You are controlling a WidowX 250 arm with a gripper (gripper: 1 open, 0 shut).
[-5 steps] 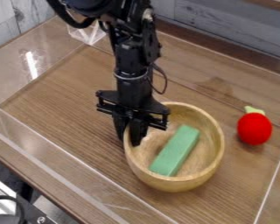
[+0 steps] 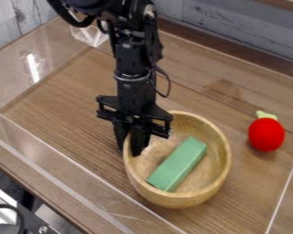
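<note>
My black gripper [image 2: 139, 137] is shut on the left rim of a cream bowl [image 2: 207, 190], its fingers reaching down over that edge; the fingertips are partly hard to make out against the dark body of the gripper. Inside the bowl lies a green block [image 2: 178, 166], long and rounded at the corners, set diagonally toward the right side.
A red tomato-like object [image 2: 266, 134] with a pale green top lies right of the bowl. The wooden table [image 2: 58, 114] is mostly clear to the left and behind. A clear plastic item [image 2: 88, 27] is at the back left, near the arm.
The gripper and bowl have shifted slightly, the bowl sitting a little lower in view than about a second ago. The tomato-like object stays in place.
</note>
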